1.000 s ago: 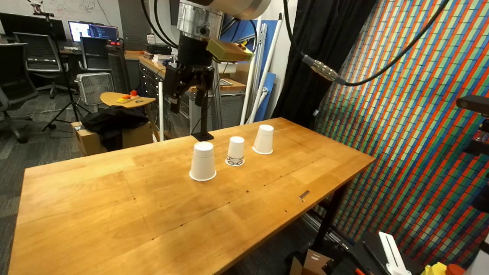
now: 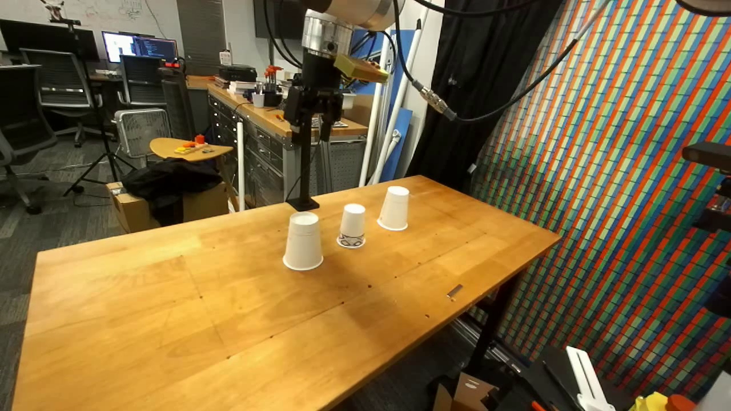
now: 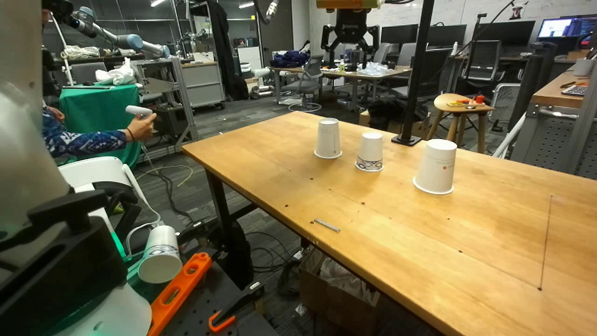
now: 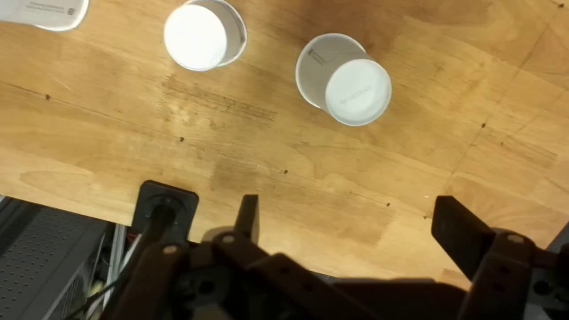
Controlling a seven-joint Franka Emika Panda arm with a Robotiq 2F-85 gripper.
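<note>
Three white paper cups stand upside down, apart from one another, in a loose row on the wooden table. The large plain cup [image 2: 302,242] is nearest the black post; the smaller cup with a dark patterned band [image 2: 352,226] sits in the middle, and another plain cup [image 2: 394,208] is at the other end. Exterior view 2 shows the large cup [image 3: 436,167], banded cup [image 3: 370,151] and end cup [image 3: 328,138] too. High above the tabletop hangs my gripper, its fingers [image 4: 459,234] spread wide around nothing. In the wrist view all the cups lie beyond the fingertips.
A black post [image 3: 414,84] rises from a base at the table's back edge, close to the large cup. Near the front edge lies a small metal strip [image 2: 454,291]. Much of the table [image 2: 137,308] is bare.
In exterior view 1 my gripper has shifted right and a little upward, toward the back of the table, and looks smaller. The cups stand where they were.
</note>
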